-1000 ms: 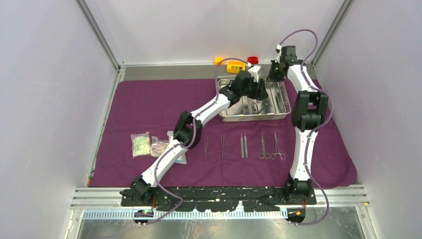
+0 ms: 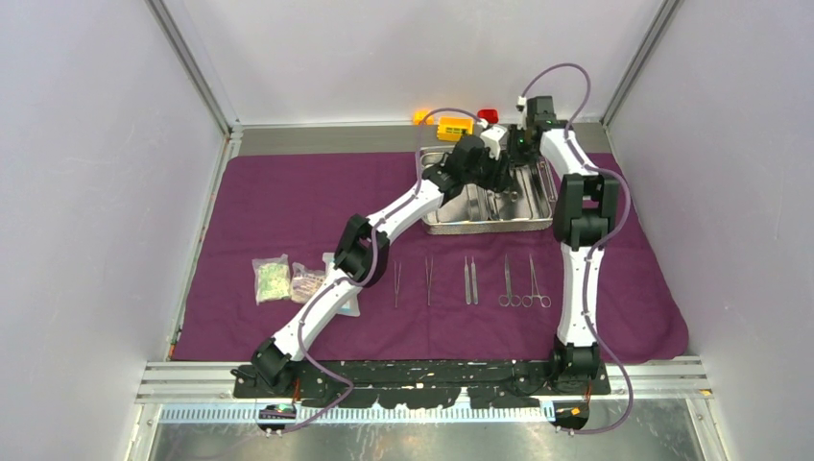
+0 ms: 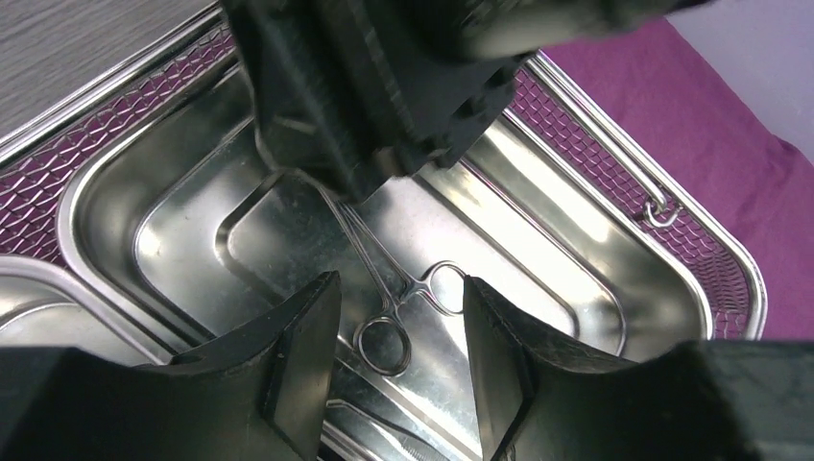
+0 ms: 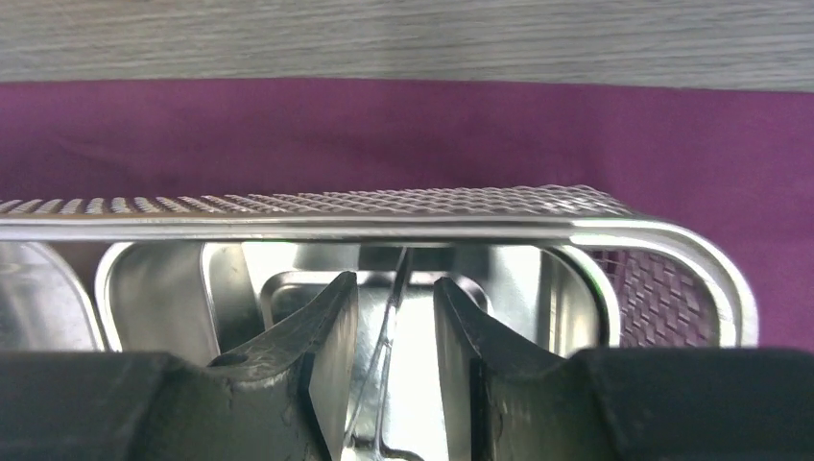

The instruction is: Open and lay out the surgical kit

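Note:
In the mesh-walled metal tray lies a ring-handled instrument, its two rings toward my left gripper. That gripper hangs above the tray, fingers apart, and the rings show through the gap with no grip on them visible. Seen from my right wrist, a slim shaft runs between the spread fingers of the open right gripper, at the tray's far side; whether they touch it is unclear. The right gripper covers the instrument's far end in the left wrist view. Another metal tool lies lower down.
On the purple cloth, tweezers, scalpel handles, scissors and a clamp form a row. Left of them lie bags. Yellow boxes stand behind the tray. The cloth's left half is mostly bare.
The right arm has swung left and slightly toward the front, bringing its gripper close beside the left one over the tray. The left arm has hardly moved.

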